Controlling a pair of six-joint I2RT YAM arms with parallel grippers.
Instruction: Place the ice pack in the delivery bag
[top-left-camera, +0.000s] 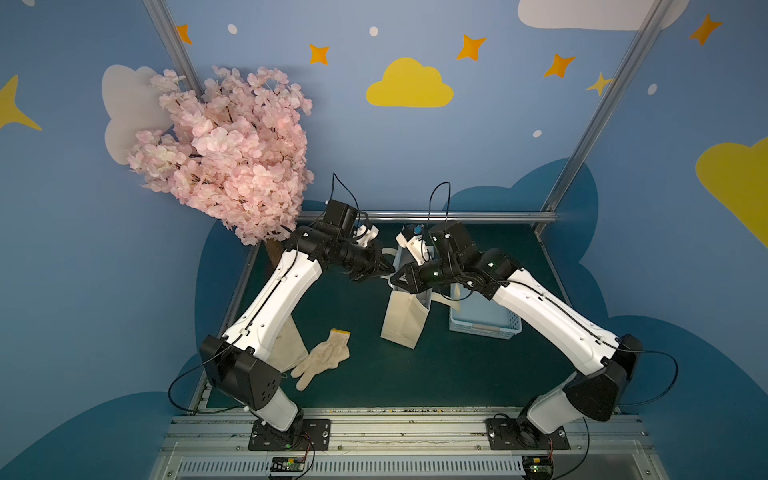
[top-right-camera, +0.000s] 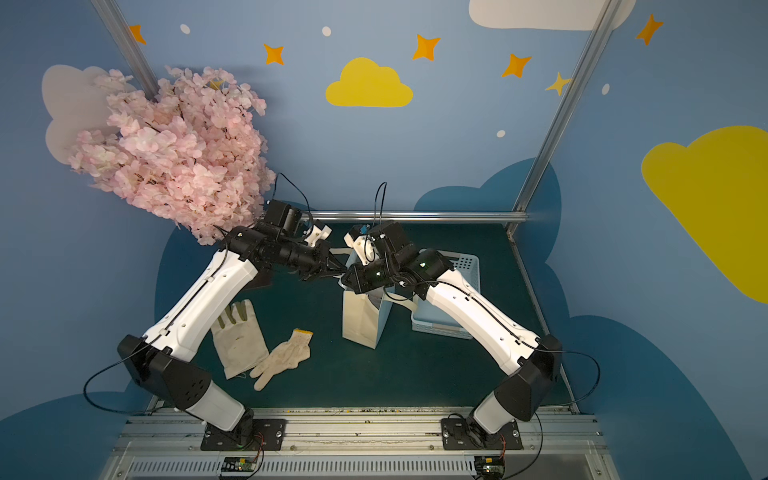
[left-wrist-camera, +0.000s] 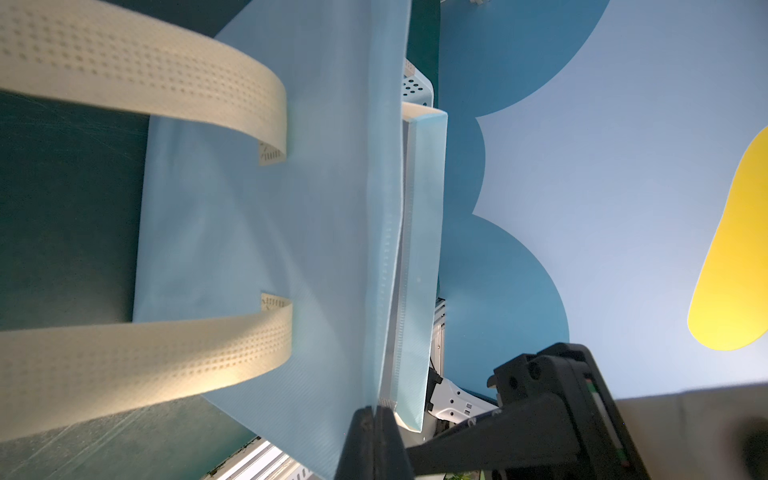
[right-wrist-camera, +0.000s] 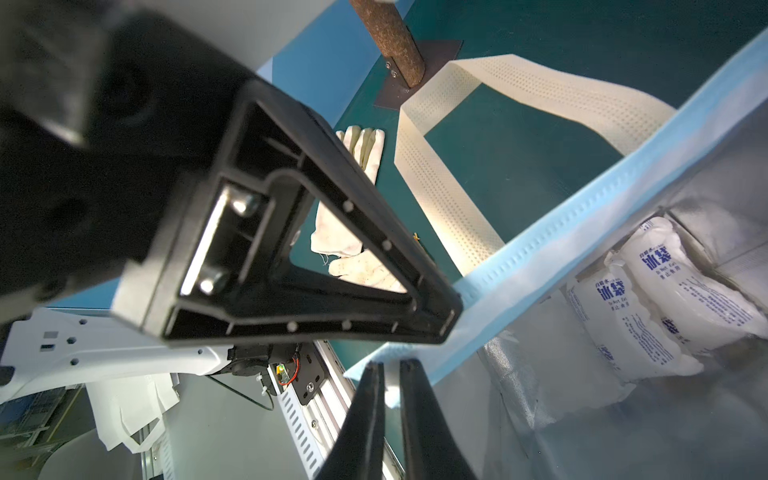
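Observation:
The delivery bag (top-left-camera: 405, 320), with a cream end panel and light blue sides, stands at mid-table. Its blue side and cream handles (left-wrist-camera: 232, 104) fill much of the left wrist view. Two white ice packs with blue print (right-wrist-camera: 628, 320) lie side by side in the bag's silvery inside. My left gripper is shut, its tips meeting the bag's rim; whether fabric is between them cannot be made out. Close by at the same rim, my right gripper is slightly open, with the rim's corner around its fingertips.
A light blue basket (top-left-camera: 484, 329) stands right of the bag, partly under the right arm. White gloves (top-right-camera: 284, 357) lie at the front left. A pink blossom tree (top-left-camera: 232, 152) rises at the back left. The front middle of the table is clear.

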